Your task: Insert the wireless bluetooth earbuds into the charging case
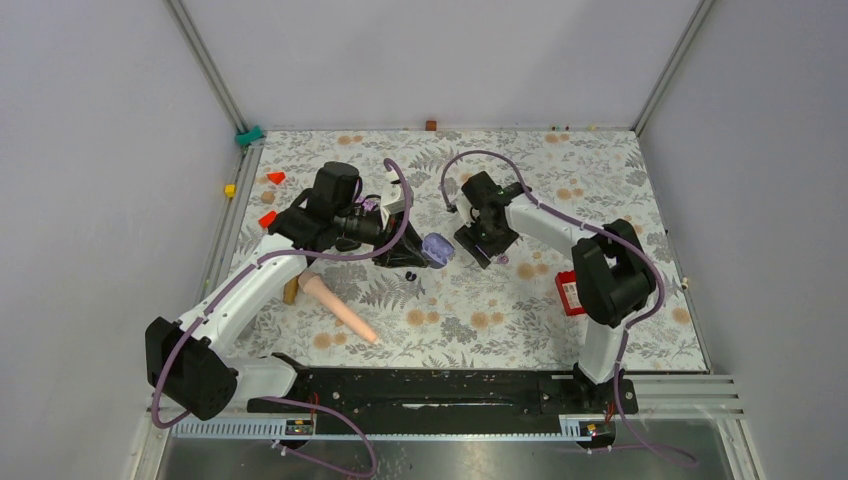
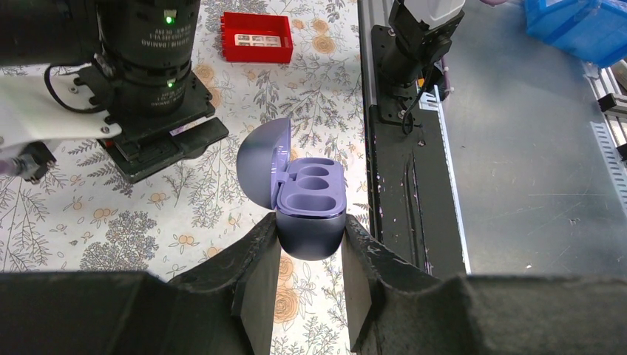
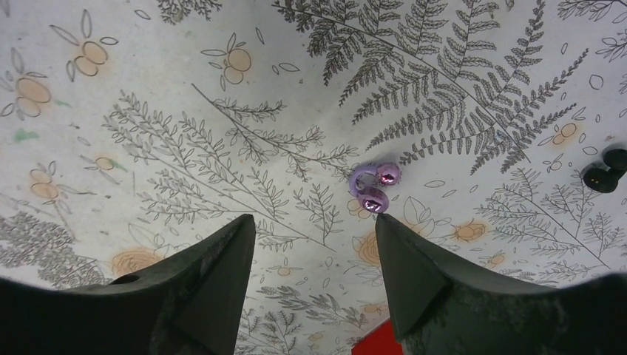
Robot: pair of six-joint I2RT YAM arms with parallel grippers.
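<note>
My left gripper is shut on the lavender charging case [image 2: 316, 188], whose lid stands open and whose wells look empty. In the top view the case [image 1: 437, 250] is held near the table's middle. On the cloth lies a single purple clip-on earbud, ahead of my right gripper, which is part open with nothing between its fingers. From above, the purple earbud [image 1: 502, 259] shows just beside the right fingers. Several black earbud-like pieces lie around: one dark pair [image 3: 605, 171] at the right wrist view's right edge, another [image 1: 411, 276] below the left gripper.
A red box [image 1: 570, 293] stands to the right, near the right arm. A flesh-coloured cylinder [image 1: 338, 307] and red pieces [image 1: 276, 177] lie at the left. The front middle of the patterned cloth [image 1: 460, 345] is clear.
</note>
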